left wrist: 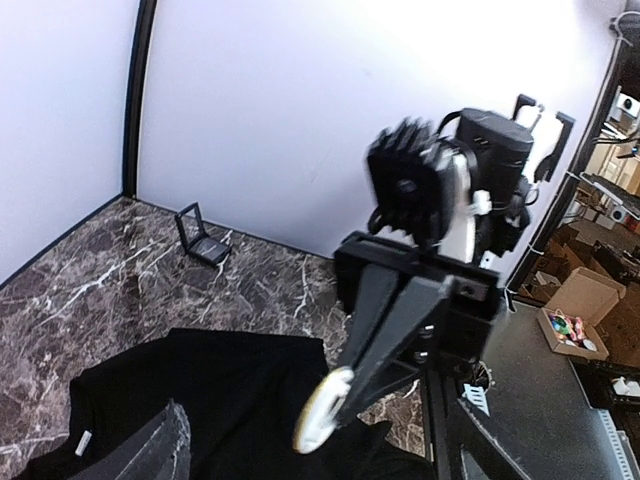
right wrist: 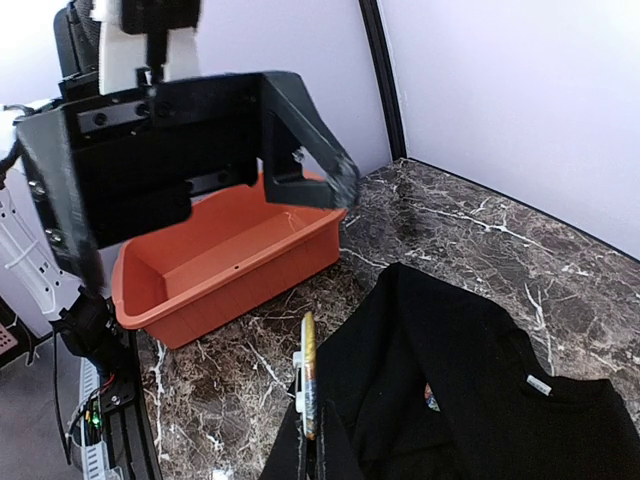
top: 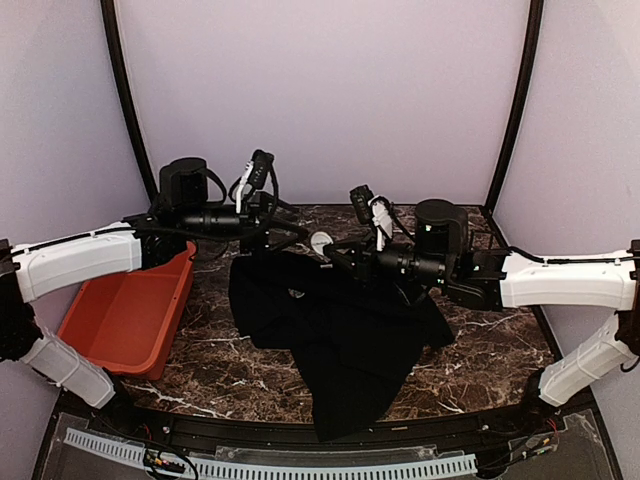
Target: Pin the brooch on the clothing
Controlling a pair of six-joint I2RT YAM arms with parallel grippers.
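Note:
The round, pale brooch (top: 320, 242) is held up over the black clothing (top: 350, 340). My right gripper (top: 340, 254) is shut on it, with the fingertips at the brooch's edge. In the right wrist view the brooch (right wrist: 309, 375) appears edge-on, upright, with a whitish piece on its left side. My left gripper (top: 296, 229) stands open just left of the brooch, nothing between its fingers. Its dark fingers (left wrist: 160, 450) lie low in the left wrist view, the brooch (left wrist: 321, 412) showing between them but beyond. The clothing lies spread on the table.
An orange bin (top: 125, 315) stands at the left of the marble table. A small colourful patch (right wrist: 431, 397) and a white label (right wrist: 539, 384) show on the clothing. At the back is a small black open case (left wrist: 205, 245). Bare tabletop surrounds the clothing's sides.

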